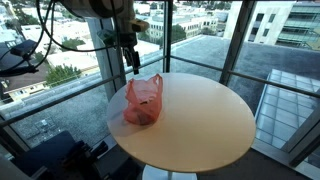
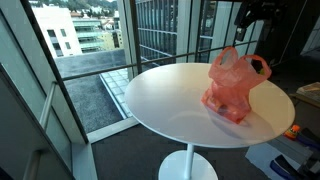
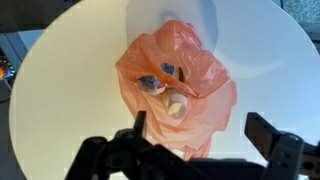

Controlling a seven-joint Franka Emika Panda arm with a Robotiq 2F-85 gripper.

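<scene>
An orange-red, translucent plastic bag stands on the left part of the round white table. Its handles stick up in exterior view 2, where the bag is on the right of the tabletop. From above, the wrist view looks into the mouth of the bag; a few small items lie inside, among them a pale one and a dark-and-white one. They are too small to name. My gripper is open above the bag, its fingers wide apart and nothing between them.
Bare tabletop spreads beside the bag, with nothing else on it. Tall windows surround the table. A dark object stands on the floor at the left.
</scene>
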